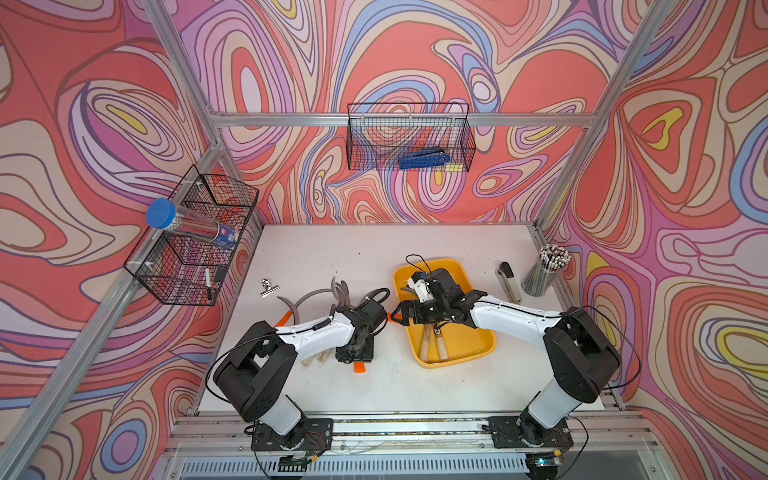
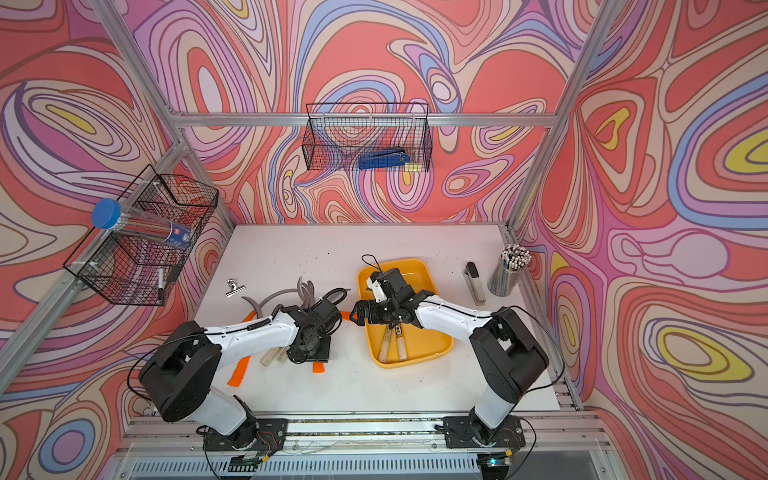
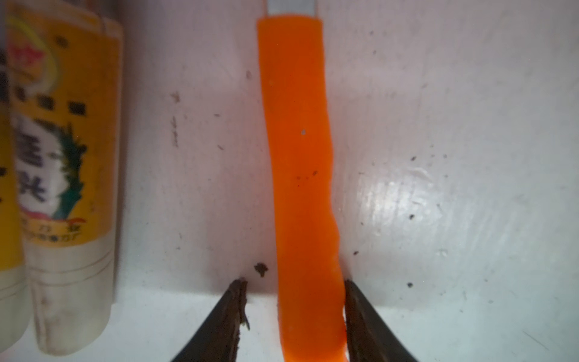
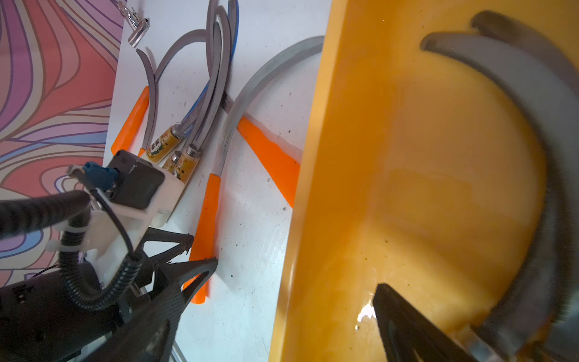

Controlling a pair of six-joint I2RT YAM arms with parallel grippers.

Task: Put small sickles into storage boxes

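In the left wrist view my left gripper is part open, low over the white table with its fingertips either side of an orange sickle handle, the right one against it. Sickles with yellow-labelled wooden handles lie to its left. A pile of curved blades sits left of the yellow storage box. Dark sickle blades are inside the box. My right gripper hangs open over the box's left wall.
A metal clip lies at the left back. A cylinder of sticks and dark-tipped tools stand or lie at the right. Wire baskets hang on the frame. The back of the table is otherwise clear.
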